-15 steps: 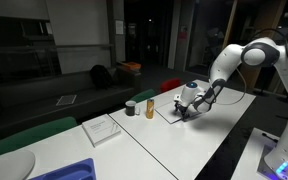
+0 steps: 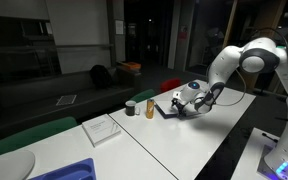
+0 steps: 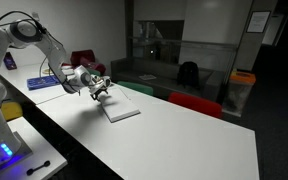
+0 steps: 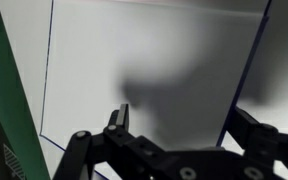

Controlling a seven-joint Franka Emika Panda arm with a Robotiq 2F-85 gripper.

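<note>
A flat white panel (image 4: 134, 75) with dark blue edges fills most of the wrist view, shaded by the arm. In exterior view 2 it appears as a white slab (image 3: 122, 108) on the table beside my gripper (image 3: 98, 99). Seen from exterior view 1, a dark surface (image 2: 165, 109) shows just left of the gripper (image 2: 176, 113). The gripper stands open in the wrist view, its black fingers (image 4: 122, 117) wide apart over the white panel. Contact between fingers and panel cannot be made out.
An orange-brown container (image 2: 150, 108) and a dark grey mug (image 2: 131, 108) stand left of the arm. Farther left are a white box (image 2: 102, 130) and a blue tray (image 2: 66, 171). The table's front middle is bare.
The dark surface now shows left of the gripper, where only a thin dark line lay by the gripper before. The arm's lower end has shifted slightly.
</note>
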